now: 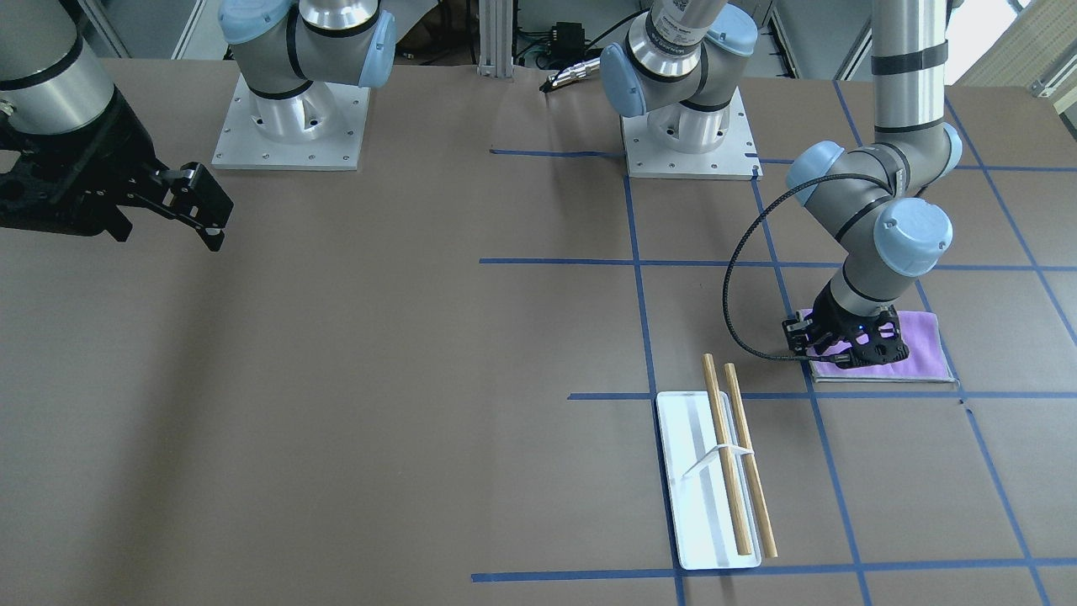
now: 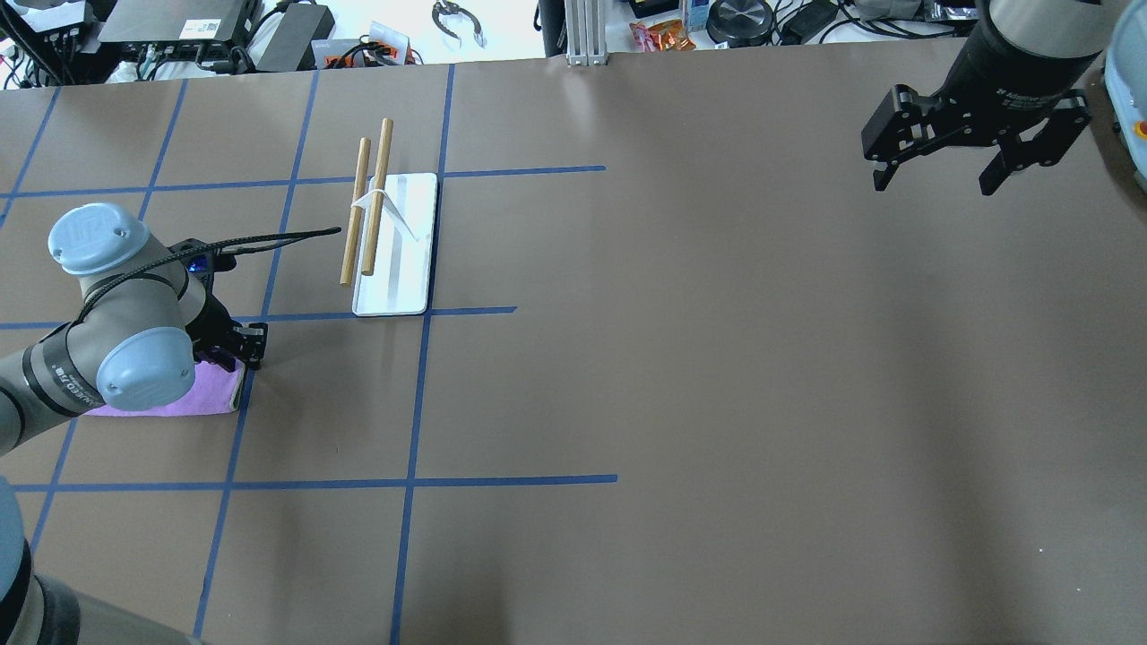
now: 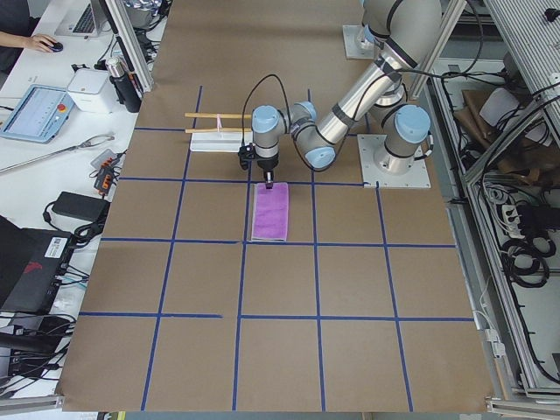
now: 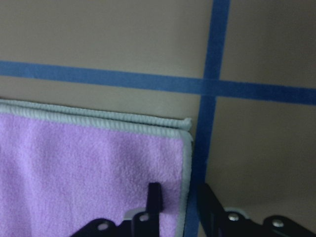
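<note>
A folded lilac cloth (image 1: 899, 358) with pale edging lies flat on the taped grid. My gripper is down at the cloth's edge; in the left wrist view one finger is over the lilac fabric and the other beside the blue tape just outside the edge, with a gap between them, so it stands open. In the top view the gripper body covers part of the cloth (image 2: 172, 403).
A white tray (image 1: 687, 505) with two wooden sticks (image 1: 762, 515) lies nearby. A second black gripper (image 2: 978, 134) hangs over the table's far side. The middle of the table (image 2: 699, 344) is bare.
</note>
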